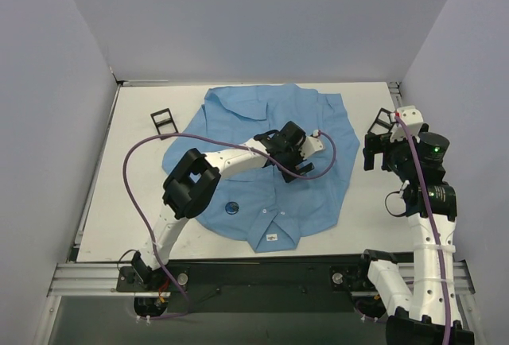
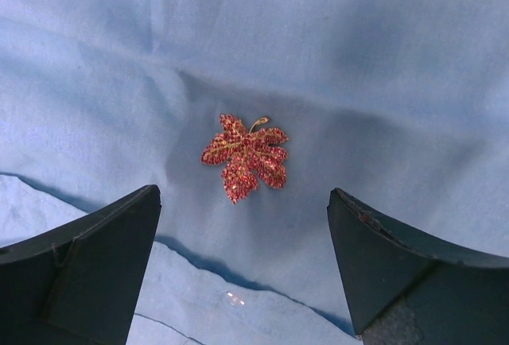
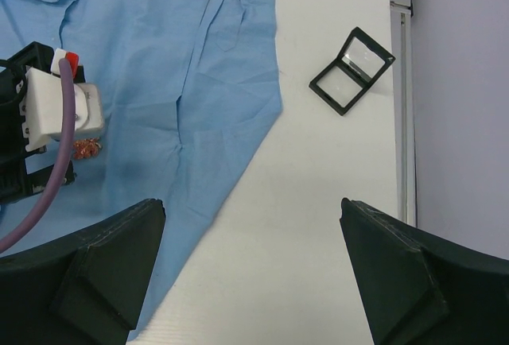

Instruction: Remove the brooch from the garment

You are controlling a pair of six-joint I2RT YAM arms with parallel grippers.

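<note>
A light blue garment [image 1: 238, 122] lies spread on the white table. In the left wrist view a red glittery leaf brooch [image 2: 242, 154] with a gold stem rests on the cloth, centred between the open fingertips of my left gripper; from above, this gripper hides it. In the right wrist view the brooch [image 3: 86, 148] peeks out beside the left arm's end. My right gripper is open with nothing between its fingers, over the table at the right of the garment.
Small black frames [image 1: 164, 122] lie either side of the garment. Walls bound the table at back and sides. Bare white table [image 3: 294, 170] surrounds the cloth.
</note>
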